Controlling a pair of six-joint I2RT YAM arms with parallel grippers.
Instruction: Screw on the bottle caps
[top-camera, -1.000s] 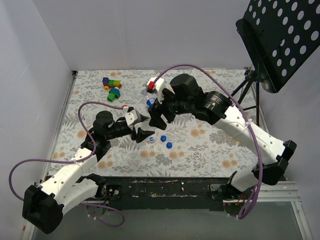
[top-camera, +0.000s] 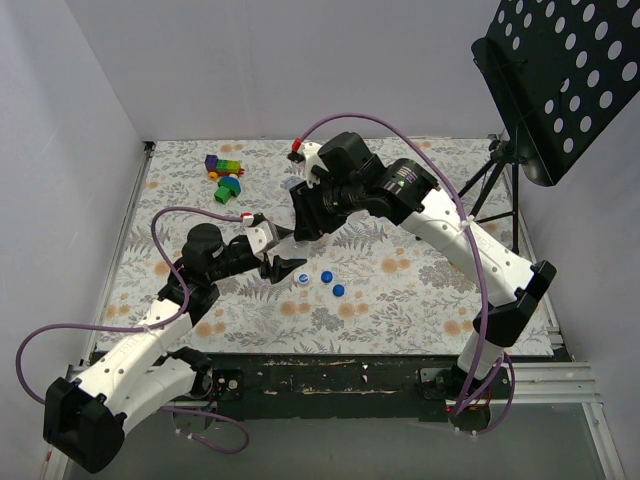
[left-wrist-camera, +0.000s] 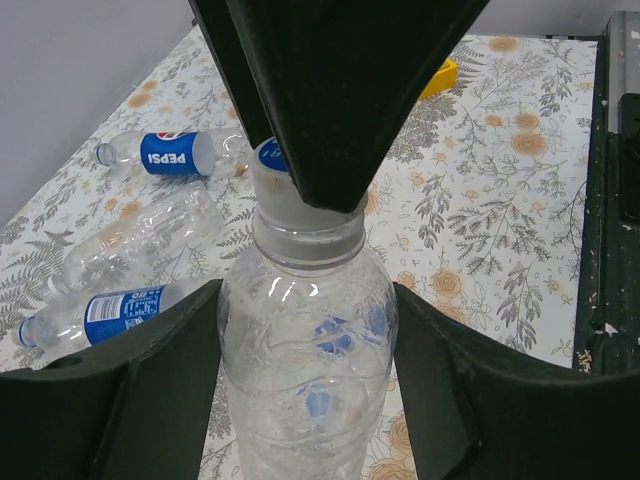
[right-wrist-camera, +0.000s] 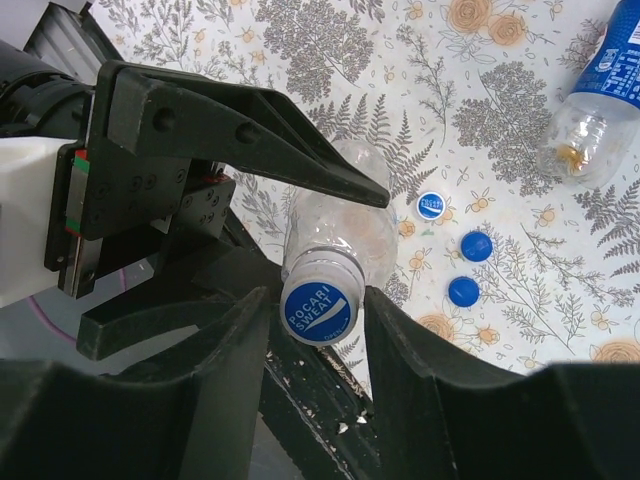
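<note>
My left gripper is shut on a clear bottle, its fingers on both sides of the body. On the bottle's neck sits a blue cap reading POCARI SWEAT. It looks level from the right wrist view; how tightly it sits cannot be told. My right gripper is part open at the cap, one fingertip on each side; whether they touch is unclear. In the left wrist view its dark fingers cover part of the cap. Three loose caps lie on the cloth: one blue-faced with a white rim, two plain blue.
Three bottles lie on their sides beyond: one with a blue label, a clear one and another labelled one. Coloured toy blocks stand at the back left. A black perforated panel overhangs the right. The front cloth is clear.
My right gripper has turned over the bottle top, its wrist swinging back and a little left, with the forearm shifting left. My left arm and the bottle have kept their place.
</note>
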